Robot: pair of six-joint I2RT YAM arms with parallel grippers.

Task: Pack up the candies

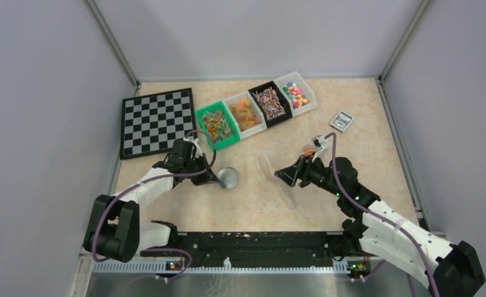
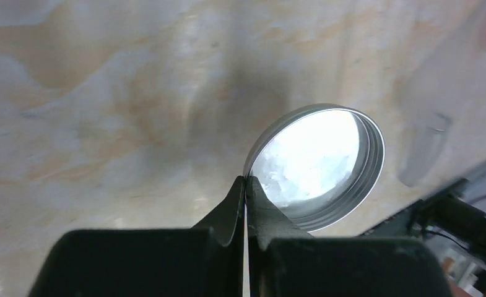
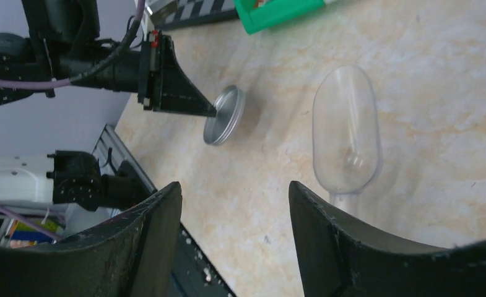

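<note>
A round silver lid is pinched at its rim by my left gripper, which is shut on it; in the right wrist view the lid [image 3: 225, 116] hangs tilted over the table. My right gripper stands open with nothing between its fingers, above the table. Below it lies a clear scoop [image 3: 347, 133], empty. Behind the right gripper in the top view, a clear jar with orange-pink contents [image 1: 309, 149] is partly hidden by the arm. Candies fill a row of bins: green [image 1: 228, 142], white [image 1: 251, 131], black [image 1: 280, 119] and clear [image 1: 308, 107].
A checkered board [image 1: 158, 122] lies at the back left. A small card box [image 1: 342, 121] rests at the back right. The table's [image 1: 228, 213] middle front is free apart from the scoop.
</note>
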